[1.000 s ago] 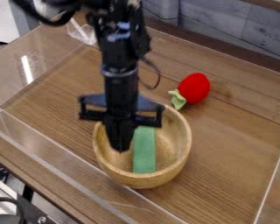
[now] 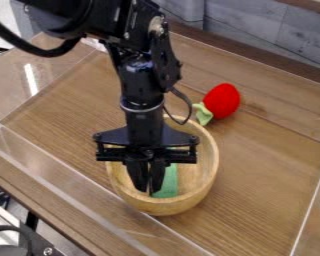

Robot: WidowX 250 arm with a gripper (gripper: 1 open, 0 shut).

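My black gripper (image 2: 148, 166) hangs down inside a wooden bowl (image 2: 192, 195) at the middle front of the table. A green block (image 2: 168, 184) lies in the bowl, partly behind the fingers. The fingertips sit low at the block's left part; whether they grip it is hard to see.
A red strawberry-like toy (image 2: 222, 100) with a green top lies behind the bowl to the right. The wooden table (image 2: 270, 180) is clear on the right and at the left. A grey wall runs along the back.
The gripper came down and forward into the bowl a second ago, and has since shifted slightly right, over more of the green block.
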